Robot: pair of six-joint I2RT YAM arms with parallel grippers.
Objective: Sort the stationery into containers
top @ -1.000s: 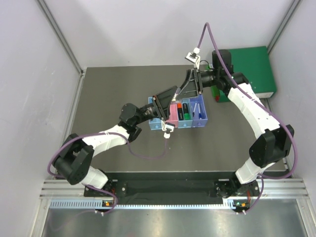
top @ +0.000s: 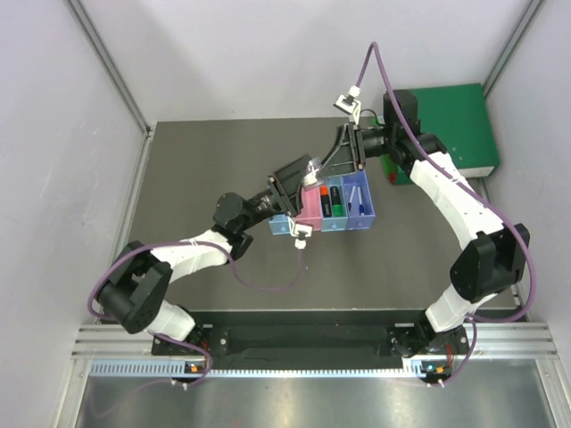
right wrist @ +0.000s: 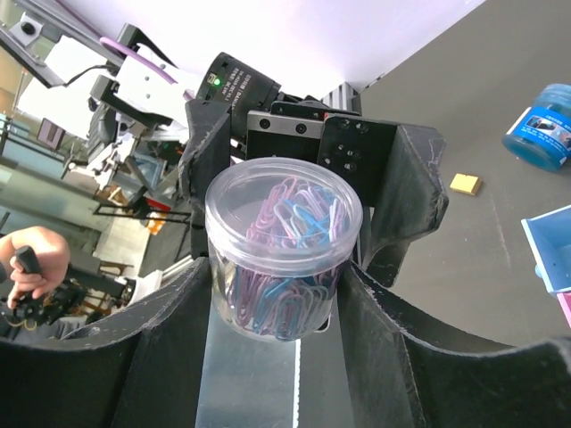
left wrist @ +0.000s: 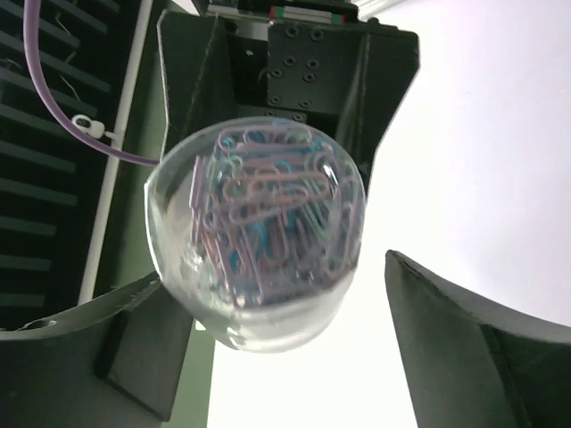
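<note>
A clear jar of pink and blue paperclips (right wrist: 284, 250) is held upright by my right gripper, shut on it. My left gripper faces that jar in the left wrist view, its fingers apart on either side of it with a gap on the right. In the top view both grippers meet above the divided organiser (top: 357, 218), whose blue and purple compartments hold markers and pens.
A blue-lidded jar (right wrist: 540, 134) and a small yellow block (right wrist: 466, 184) lie on the dark table. A green box (top: 455, 125) is at the back right. The table's back left part (top: 183, 169) is clear.
My left gripper has drawn very slightly down and left from where it was about a second ago. The right arm looks unmoved.
</note>
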